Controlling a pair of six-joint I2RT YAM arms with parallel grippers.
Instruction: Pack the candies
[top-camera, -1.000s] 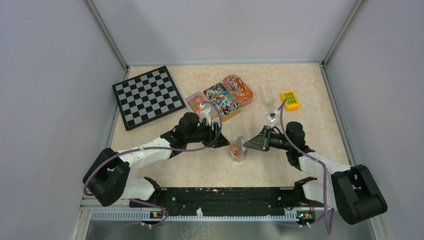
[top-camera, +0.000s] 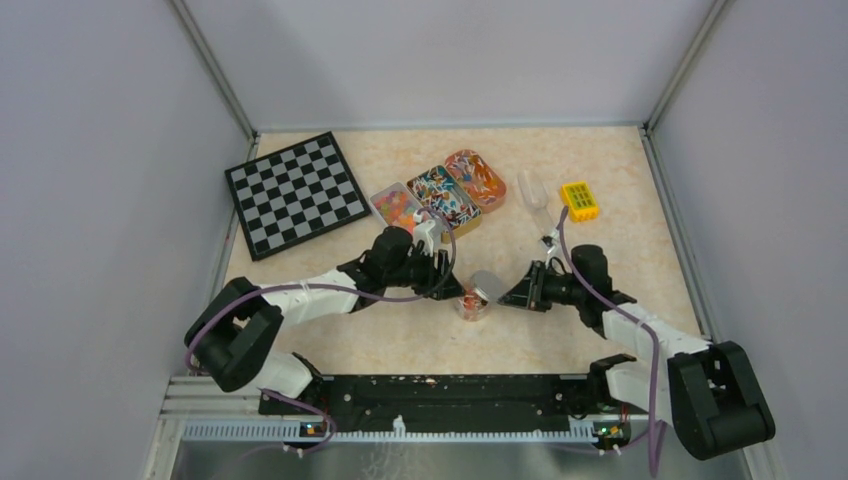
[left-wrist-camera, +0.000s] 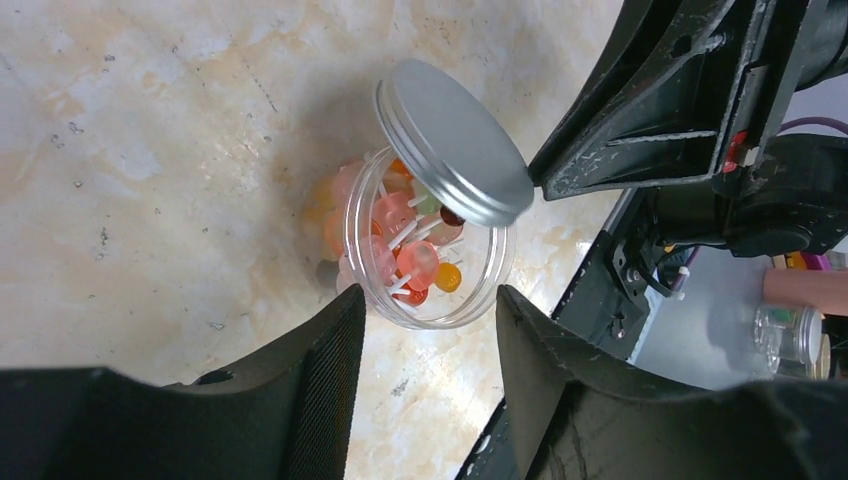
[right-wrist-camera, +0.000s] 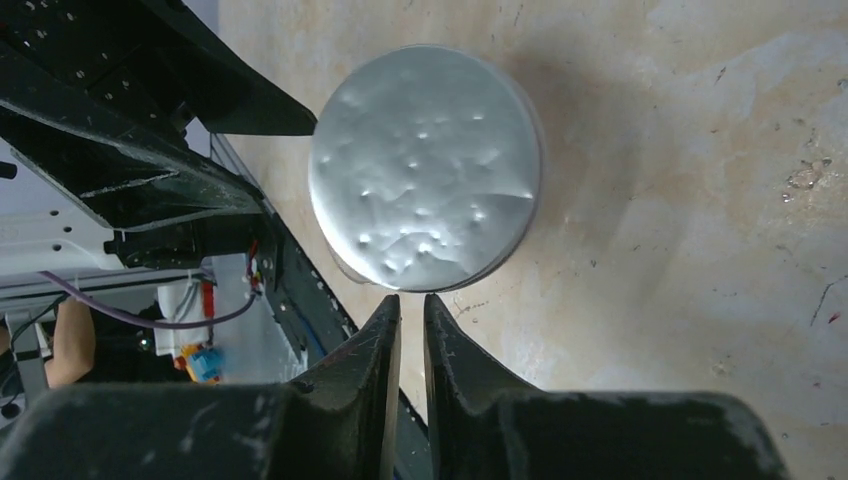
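The clear jar (top-camera: 468, 307) holds lollipop candies (left-wrist-camera: 418, 262) and stands on the table between the two arms. In the left wrist view its silver metal lid (left-wrist-camera: 460, 135) sits tilted across part of the mouth, with candies showing below it. From the right wrist view the lid's dented top (right-wrist-camera: 425, 170) hides nearly all of the jar. My right gripper is parted by a narrow gap at the lid's edge, nothing between its fingers. On the jar's other side, my left gripper stands wide open and empty.
Bins of wrapped candy (top-camera: 445, 195) lie behind the left gripper. A chessboard (top-camera: 297, 195) is at the back left. A clear scoop (top-camera: 533, 190) and yellow basket (top-camera: 579, 201) sit at the back right. Table in front of the jar is bare.
The right gripper has let go of the lid. Its fingers dropped the lid onto the jar's rim with one side still up in the air. The lid tipped over from steeply upright, covered more of the mouth, and now leans askew. The left gripper moved slightly toward the jar.
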